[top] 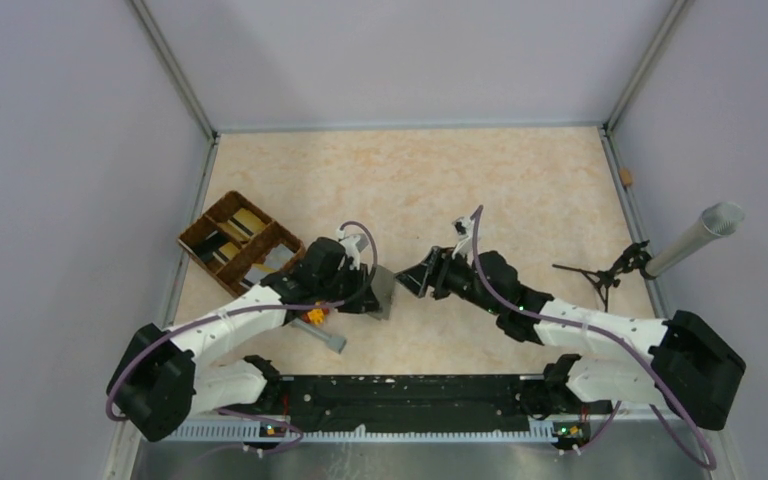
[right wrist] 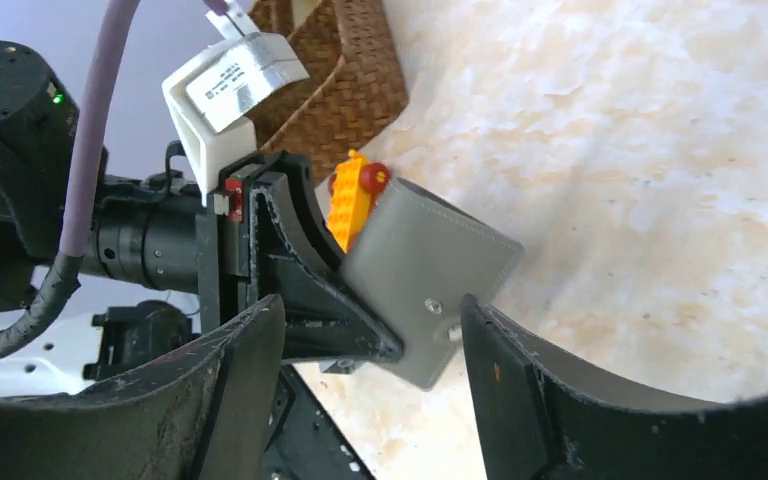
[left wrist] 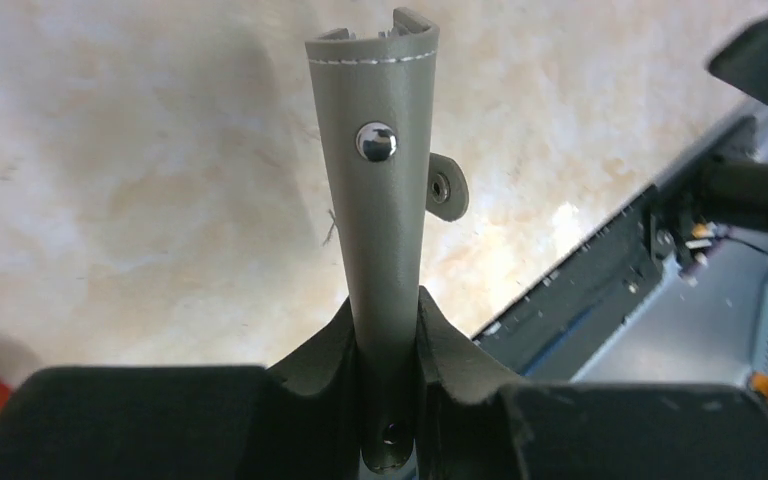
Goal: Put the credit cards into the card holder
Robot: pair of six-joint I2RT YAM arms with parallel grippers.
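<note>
My left gripper (top: 365, 295) is shut on a grey leather card holder (left wrist: 375, 220), held above the table; its snap stud and small tab show in the left wrist view. The same holder (right wrist: 425, 280) appears in the right wrist view, its flat side facing that camera. My right gripper (top: 410, 280) is apart from it, to its right, part open with nothing between its fingers. A woven divided basket (top: 260, 230) holding cards stands at the left of the table.
An orange toy (right wrist: 350, 200) and a grey bar-like object (top: 325, 335) lie near the left arm. A black stand (top: 600, 275) is at the right edge. The back of the table is clear.
</note>
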